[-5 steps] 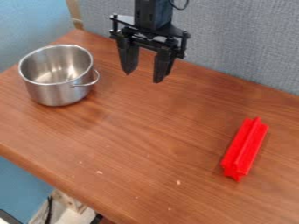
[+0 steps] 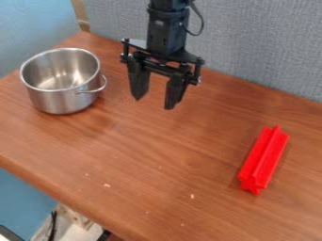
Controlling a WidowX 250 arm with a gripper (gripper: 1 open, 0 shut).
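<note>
My black gripper [image 2: 156, 87] hangs over the back middle of the wooden table, its two fingers apart with nothing visible between them. A steel pot [image 2: 60, 90] with a side handle stands at the left, beside the gripper and apart from it. A long red object [image 2: 263, 160] lies at the right, well away from the gripper.
The middle and front of the wooden table [image 2: 151, 179] are clear. A grey padded wall [image 2: 251, 56] runs behind the table, and the table's left edge drops away at the lower left.
My gripper has come down a little over the last second. The pot and the red object have stayed where they were.
</note>
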